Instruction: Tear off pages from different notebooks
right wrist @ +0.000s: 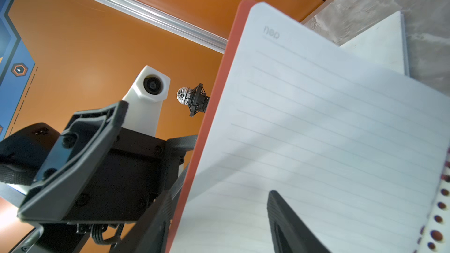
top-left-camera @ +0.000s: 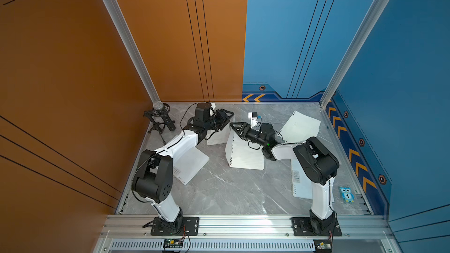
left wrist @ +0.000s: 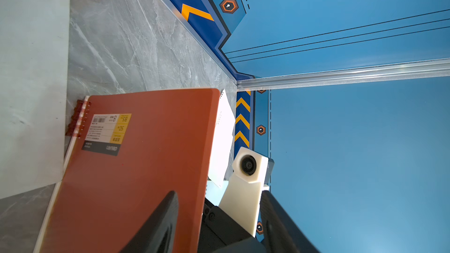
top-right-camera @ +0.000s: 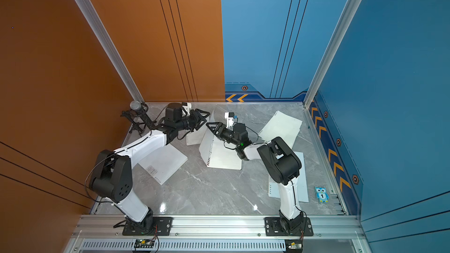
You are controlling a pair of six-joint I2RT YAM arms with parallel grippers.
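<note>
A spiral notebook lies open mid-table, its lined page flat to the right of the rings. On the ring side, its orange-red cover stands raised, with a lined sheet against its inner face. My left gripper is beyond the raised cover's upper edge, fingers apart; no paper shows held between them. Close to that edge is my right gripper. In the right wrist view its fingers appear in front of the sheet; their grip is hidden.
White spiral notebooks lie at the left and back right. A pale blue notebook rests under the right arm. A microphone stands at the back left, an owl-shaped item at the front right. The front middle is clear.
</note>
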